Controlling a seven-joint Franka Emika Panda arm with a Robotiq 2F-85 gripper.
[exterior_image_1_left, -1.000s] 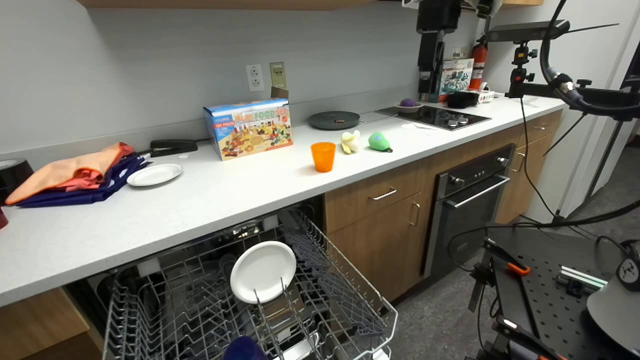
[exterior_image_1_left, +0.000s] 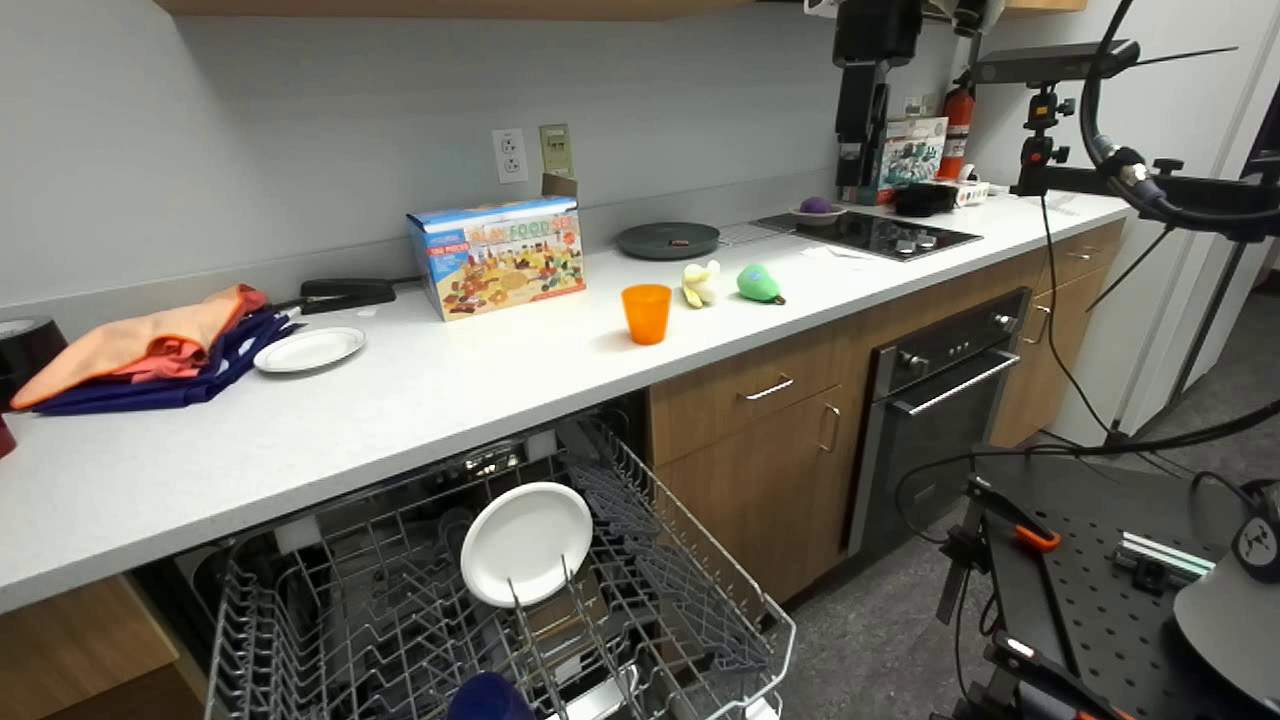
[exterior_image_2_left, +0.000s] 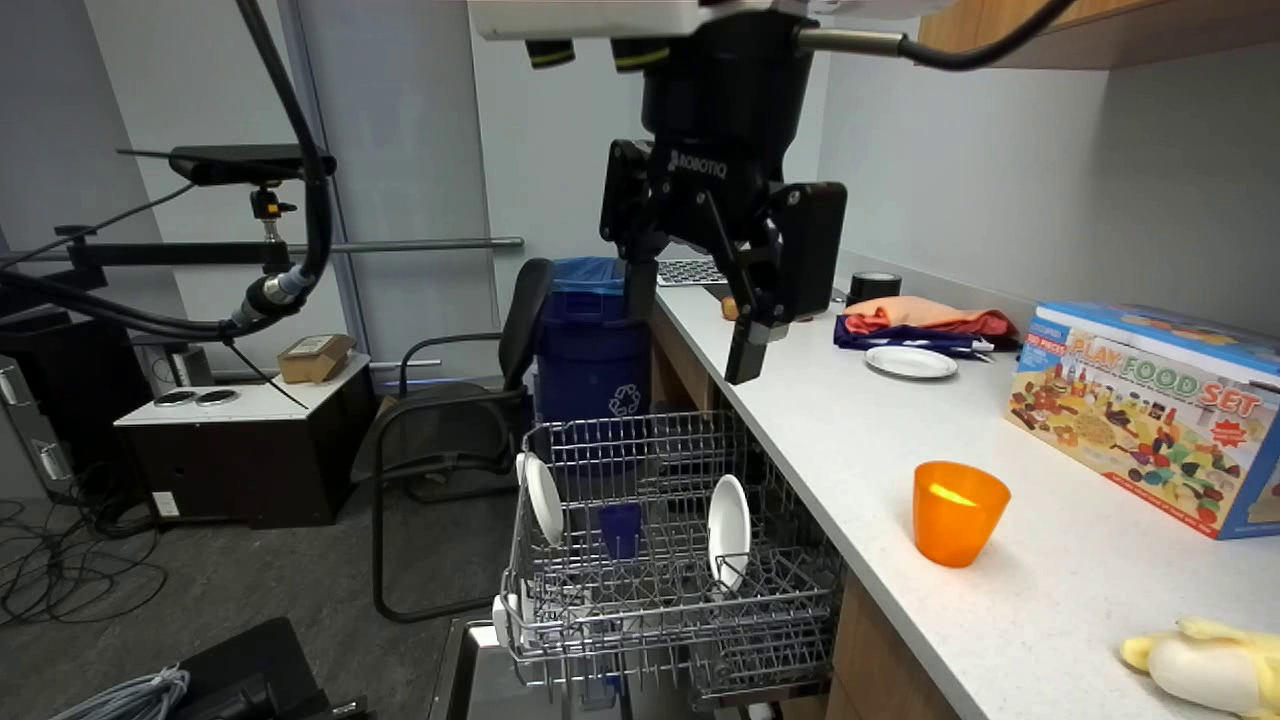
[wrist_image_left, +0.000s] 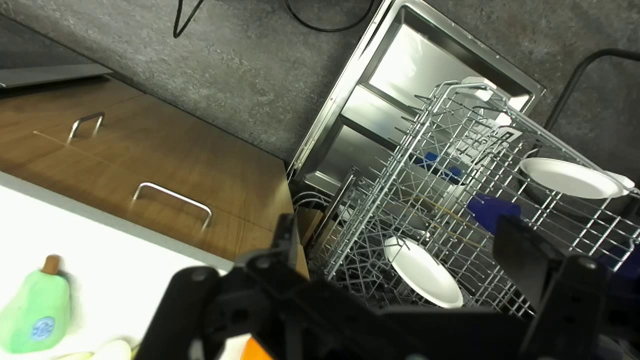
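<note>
My gripper (exterior_image_2_left: 696, 324) hangs in the air, open, with nothing between its fingers. In exterior view 2 it shows in front of the counter and above the dishwasher rack (exterior_image_2_left: 636, 626). The rack is pulled out; one white plate (exterior_image_1_left: 528, 544) stands tilted in its tines. Exterior view 2 also shows a second white plate (exterior_image_2_left: 543, 499) at the rack's outer side and a dark blue cup (exterior_image_2_left: 620, 529) between the two. On the counter stands an orange cup (exterior_image_1_left: 647, 313), upright. Another white plate (exterior_image_1_left: 310, 349) lies flat there near the folded cloths.
A play food box (exterior_image_1_left: 504, 258) stands against the wall side of the counter. A toy banana (exterior_image_1_left: 699, 283) and a green toy (exterior_image_1_left: 758, 283) lie right of the orange cup. Bare counter (exterior_image_1_left: 480, 384) stretches between the plate and that cup.
</note>
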